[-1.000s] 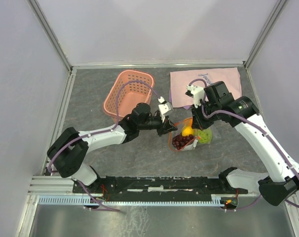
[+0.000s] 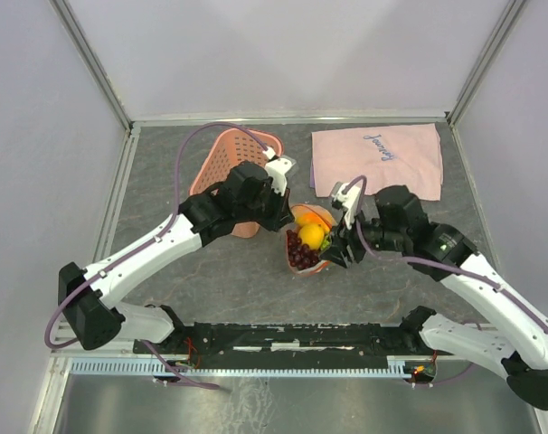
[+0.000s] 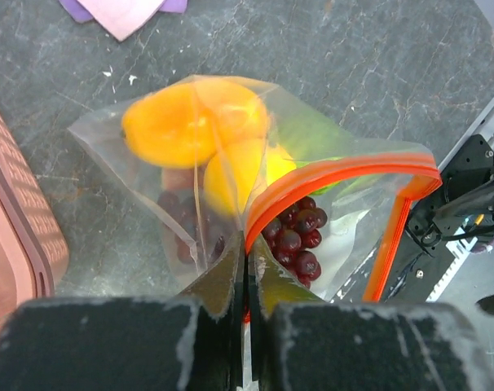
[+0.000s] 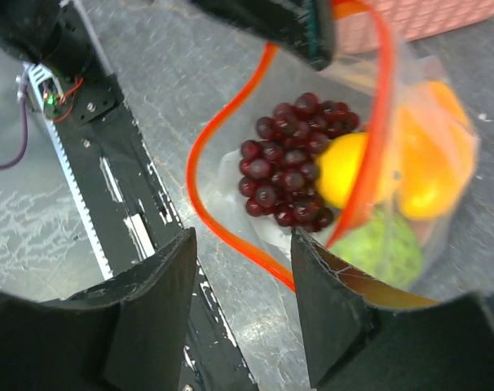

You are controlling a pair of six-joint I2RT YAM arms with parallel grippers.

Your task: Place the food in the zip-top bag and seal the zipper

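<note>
The clear zip bag (image 3: 133, 147) with an orange zipper (image 3: 345, 167) holds grapes (image 4: 288, 175), yellow fruit (image 2: 312, 237) and a green fruit (image 4: 384, 243). My left gripper is shut on the zipper edge at the bag's mouth, left of the food in the top view. My right gripper stands part open at the bag's other side, its fingertips close to the orange zipper; whether anything touches them I cannot tell.
A pink basket (image 2: 212, 167) sits behind my left gripper. A pink cloth (image 2: 373, 158) lies at the back right. Bare grey table (image 2: 211, 289) shows at the front and sides.
My left gripper has moved left with the bag, which has shifted left. My right gripper has moved left and lower in the top view.
</note>
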